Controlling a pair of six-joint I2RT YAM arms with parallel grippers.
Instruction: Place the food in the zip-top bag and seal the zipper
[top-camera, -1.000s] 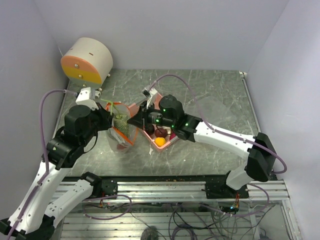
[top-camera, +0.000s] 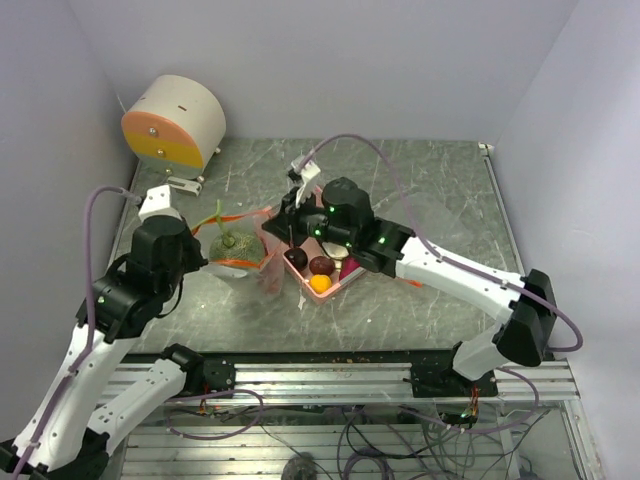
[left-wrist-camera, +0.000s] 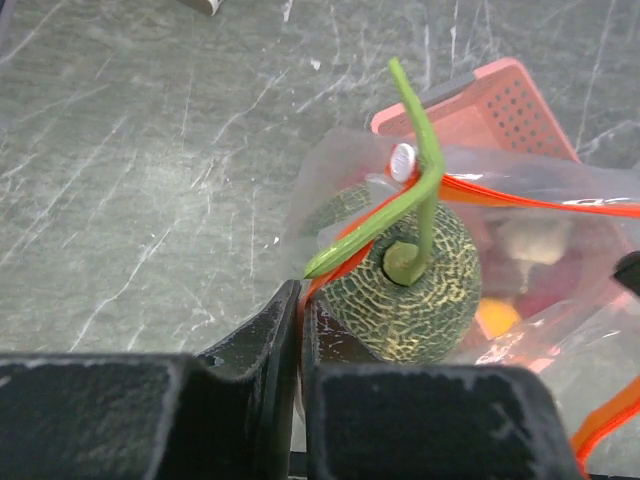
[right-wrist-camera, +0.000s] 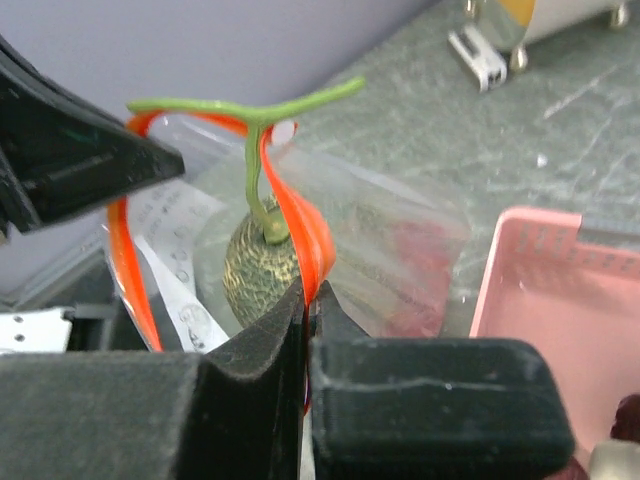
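The clear zip top bag with orange zipper (left-wrist-camera: 540, 203) holds a netted melon (left-wrist-camera: 400, 310) with a green stem (right-wrist-camera: 305, 100) rising above the rim. My left gripper is shut on the bag's orange edge at one side. My right gripper is shut on the orange zipper at the other side. A pink basket (top-camera: 338, 288) beside the bag holds an orange fruit (top-camera: 320, 283), dark round items (top-camera: 322, 265) and other pieces.
A cream drum-shaped box (top-camera: 180, 115) with orange and yellow front stands at the back left. The grey marble table (top-camera: 420, 310) is mostly clear on the right.
My left gripper has moved left, away from the right one, so the bag and melon show more widely between them. The right arm has shifted slightly.
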